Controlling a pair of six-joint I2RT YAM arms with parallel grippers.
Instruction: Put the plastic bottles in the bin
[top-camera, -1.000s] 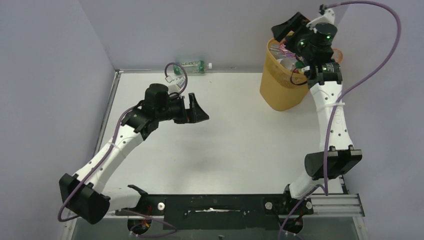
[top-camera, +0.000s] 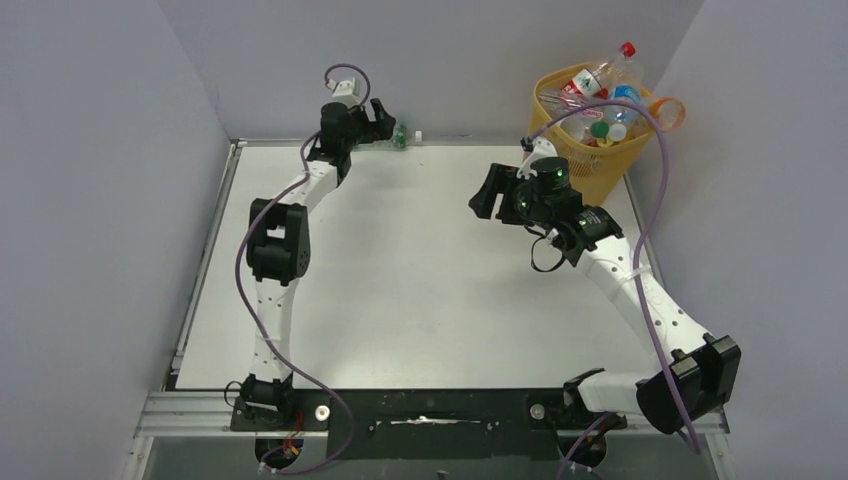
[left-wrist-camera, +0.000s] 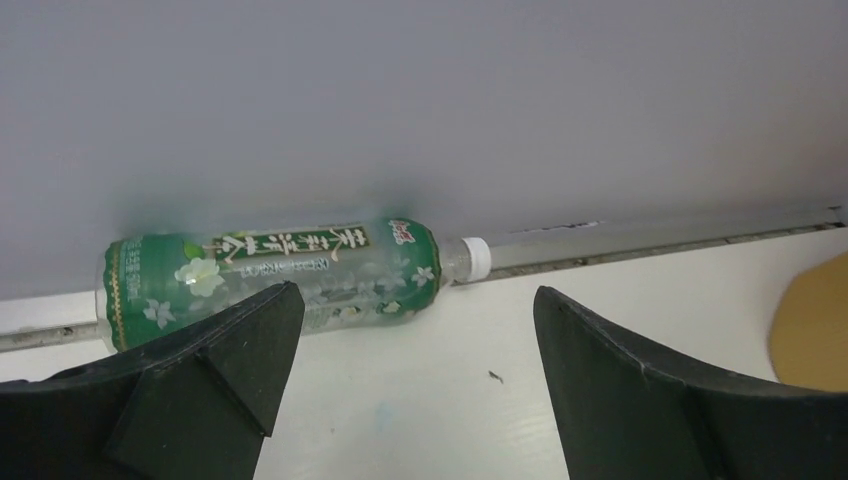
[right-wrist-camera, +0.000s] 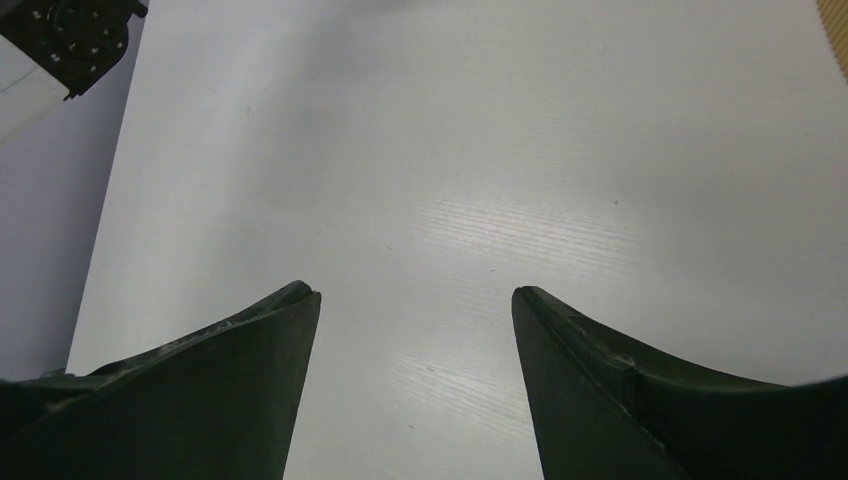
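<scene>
A clear plastic bottle with a green label (left-wrist-camera: 270, 270) and white cap lies on its side along the back wall at the table's back edge. My left gripper (top-camera: 380, 125) is just above it, its fingers apart, nothing between them; the bottle lies beyond the fingertips in the left wrist view. My right gripper (top-camera: 485, 195) hangs open and empty over the table left of the yellow bin (top-camera: 560, 160), which stands at the back right, heaped with plastic bottles.
The white table (top-camera: 400, 290) is bare in the middle and front. Walls close it in at the back and sides. Purple hoses run along both arms.
My left gripper has moved back toward the wall and the bottle. My right gripper has come away from above the bin, down-left over the table.
</scene>
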